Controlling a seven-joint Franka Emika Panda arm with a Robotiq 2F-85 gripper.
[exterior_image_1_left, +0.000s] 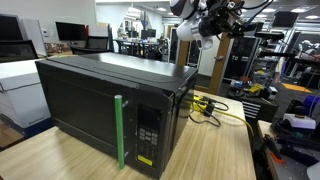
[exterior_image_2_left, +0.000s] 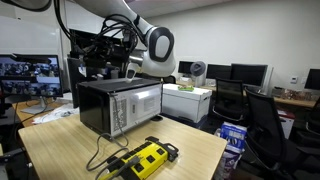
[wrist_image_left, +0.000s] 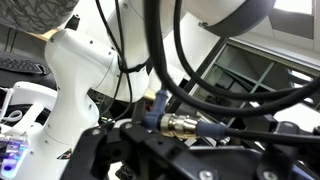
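A black microwave (exterior_image_1_left: 105, 110) stands on the wooden table, its door shut, with a green strip (exterior_image_1_left: 119, 132) for a handle and a keypad on its right. In exterior view 2 the microwave (exterior_image_2_left: 120, 105) is seen from another side. White and black arm links (exterior_image_2_left: 158, 42) rise above and behind it in that view. At the top right of exterior view 1, the arm (exterior_image_1_left: 205, 28) is raised clear of the microwave. Cables and dark arm parts obscure the gripper, so its fingers cannot be made out. Cables and a metal connector (wrist_image_left: 180, 125) fill much of the wrist view.
A yellow and black device (exterior_image_2_left: 142, 162) lies on the table beside the microwave with a cable trailing from it. Bare wood (exterior_image_1_left: 215, 150) shows at the table's right front. Black office chairs (exterior_image_2_left: 265, 120) stand beyond the table.
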